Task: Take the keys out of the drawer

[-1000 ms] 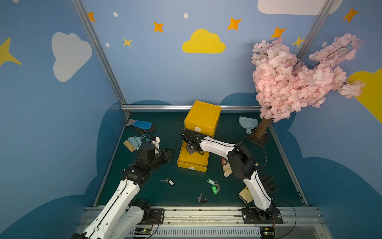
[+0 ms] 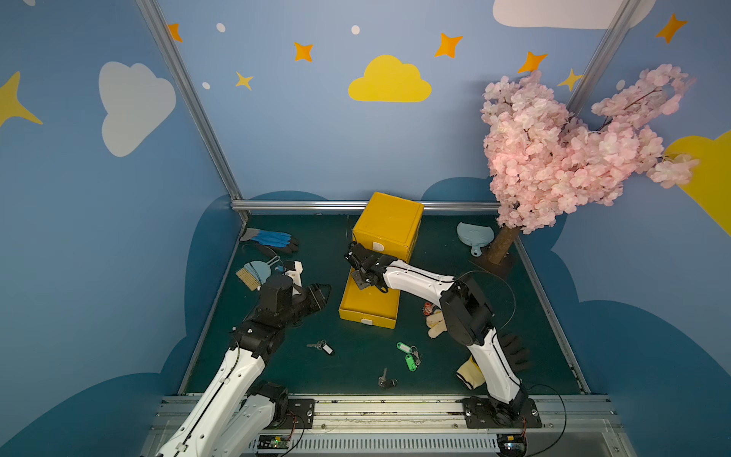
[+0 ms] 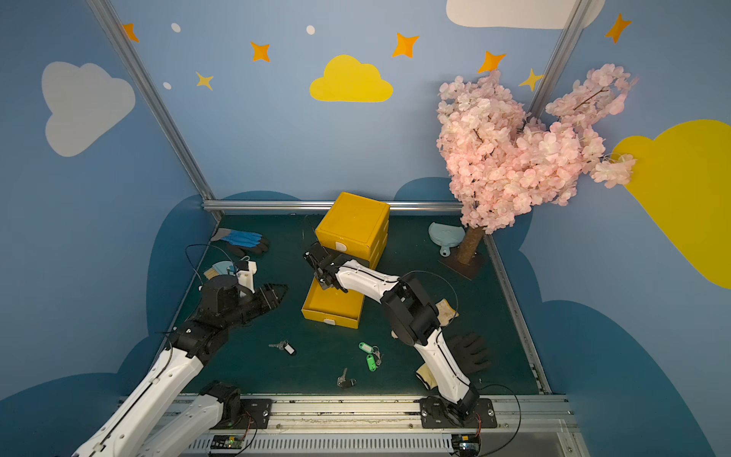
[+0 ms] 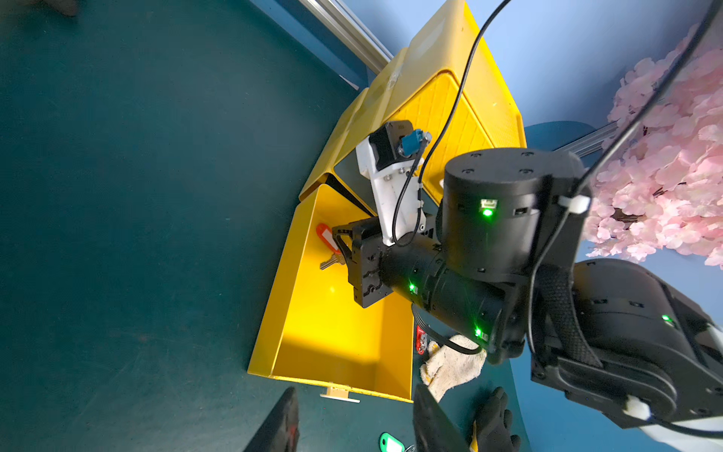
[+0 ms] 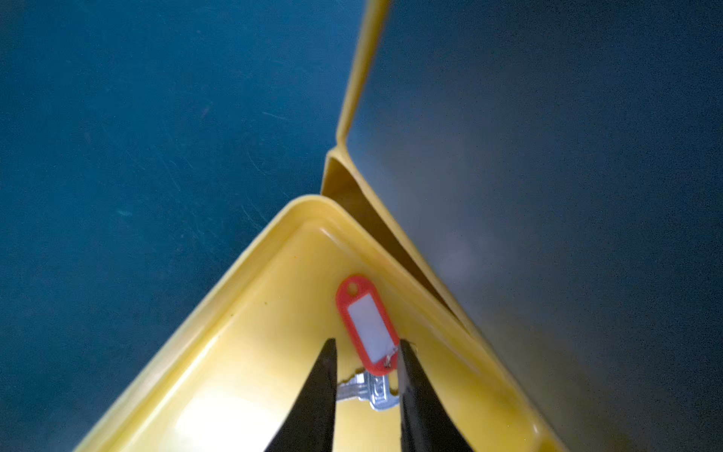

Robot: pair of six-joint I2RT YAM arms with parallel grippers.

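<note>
The yellow drawer point(image 2: 371, 308) is pulled out of its cabinet. In its back-left corner lies a key with a red-rimmed, white-faced tag, also visible in the left wrist view. My right gripper reaches down into the drawer, its fingers parted. The tag's lower end and part of the key appear between the fingertips; whether they touch cannot be seen. Left of the drawer, above the table, my left gripper is open and empty.
In front of the drawer are loose keys point(image 2: 323, 347), green-tagged keys point(image 2: 411, 361) and a dark key point(image 2: 386, 381). The yellow cabinet point(image 2: 388, 222) stands behind. Gloves lie to the right, below the right arm. Table left of the drawer is largely bare.
Both arms have shifted only very slightly. The drawer and the keys on the table stay where they were.
</note>
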